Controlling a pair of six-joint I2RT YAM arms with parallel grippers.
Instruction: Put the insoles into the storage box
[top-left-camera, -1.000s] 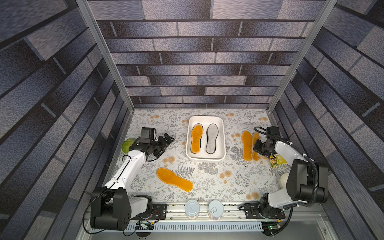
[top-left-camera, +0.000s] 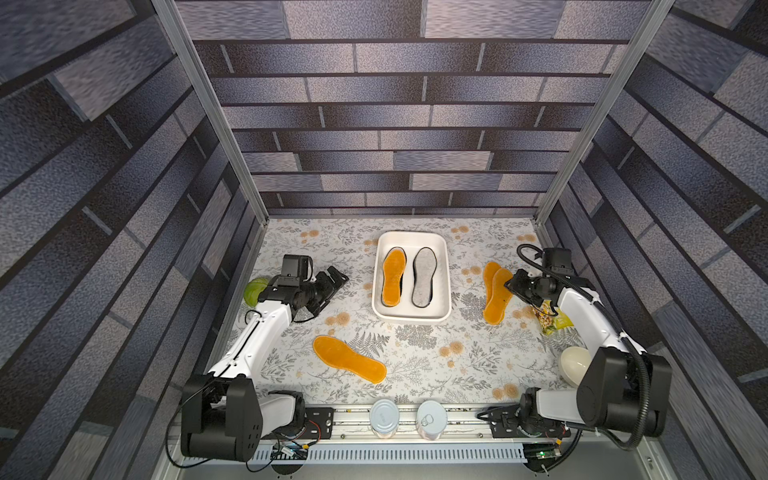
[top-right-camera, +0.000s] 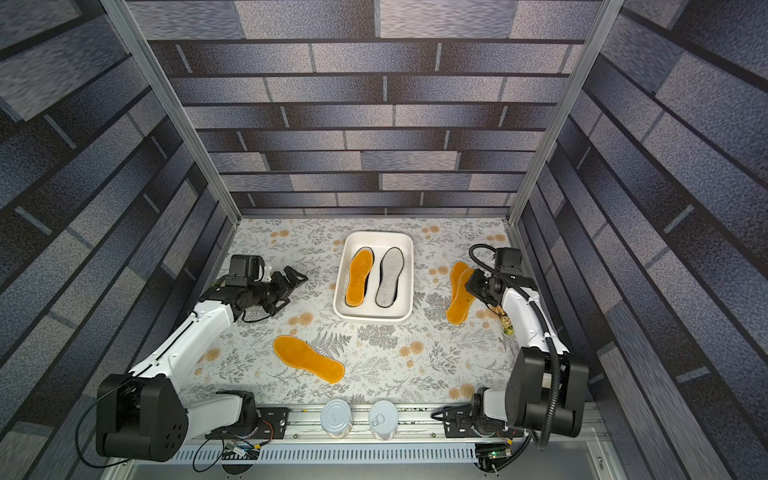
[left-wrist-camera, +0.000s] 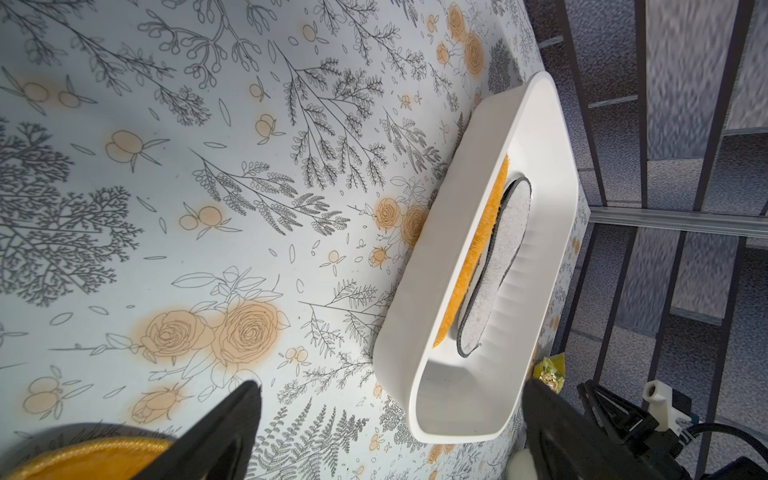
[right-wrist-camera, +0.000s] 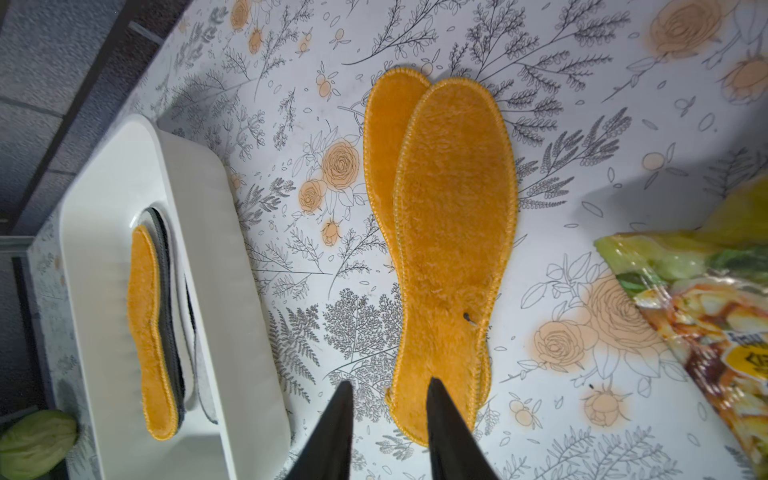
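An orange insole (right-wrist-camera: 456, 240) lies partly on top of a second orange insole (right-wrist-camera: 382, 144), both to the right of the box. Above the upper one's heel is my right gripper, its fingers apart with nothing held between them. The white storage box (top-left-camera: 377, 313) stands mid-table. In it lie an orange insole (top-left-camera: 393, 276), on top of a dark-edged insole, and a grey insole (top-left-camera: 424, 276) beside it. Another orange insole (top-left-camera: 349, 358) rests front left. My left gripper (top-left-camera: 336, 288) hangs empty and open left of the box.
A food packet (right-wrist-camera: 704, 296) lies right of the insole pair. Beside my arms are a green cabbage-like item (top-left-camera: 256, 291) at left and a pale bowl (top-left-camera: 574, 365) at right. Two cans (top-left-camera: 384, 417) stand at the front edge. Free table lies in front of the box.
The right-hand insole has shifted left and now overlaps its neighbour; before, they lay side by side. My right gripper has moved slightly back. The left arm has stayed still.
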